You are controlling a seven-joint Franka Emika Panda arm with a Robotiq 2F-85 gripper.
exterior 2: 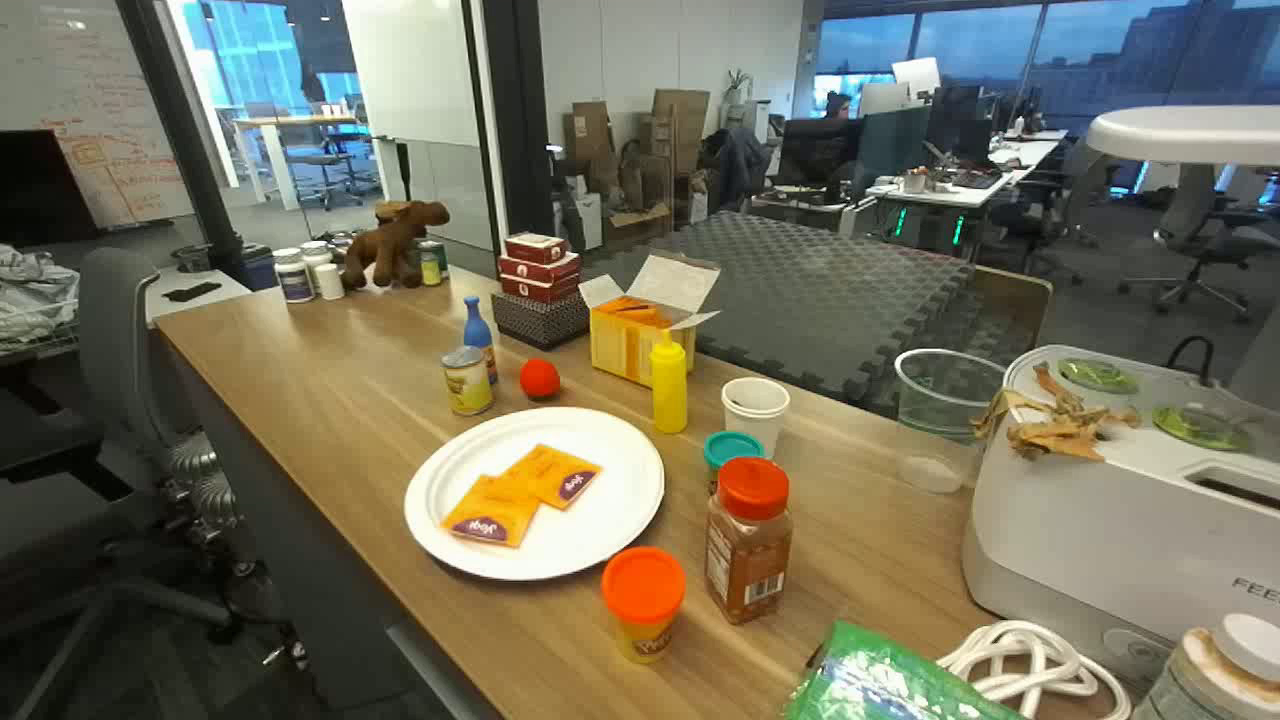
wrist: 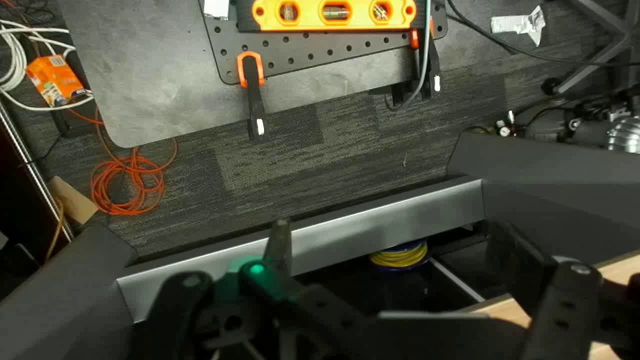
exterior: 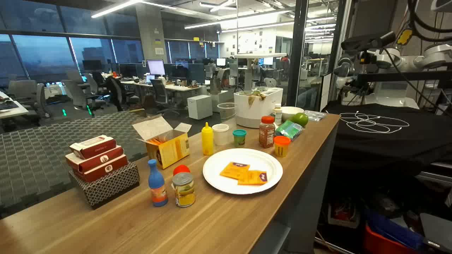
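Observation:
My gripper shows only in the wrist view, over the floor and the table's side. Its fingers stand wide apart, nothing between them. On the table a white plate (exterior: 216,177) carries two orange packets, one packet (exterior 2: 489,510) overlapping the other packet (exterior 2: 558,475). An open yellow box (exterior: 169,150) holds more orange packets. Near the plate stand a yellow squeeze bottle (exterior 2: 668,384), a blue bottle (exterior: 156,184), a can (exterior: 184,190) and a red ball (exterior 2: 540,378).
A spice jar (exterior 2: 750,546), an orange-lidded tub (exterior 2: 643,606), a teal-lidded tub (exterior: 239,139) and a white cup (exterior: 220,134) crowd one side. Red boxes (exterior: 101,160) are stacked on a patterned box (exterior: 108,184). A white planter (exterior 2: 1116,528) is bulky. The table's near corner is bare.

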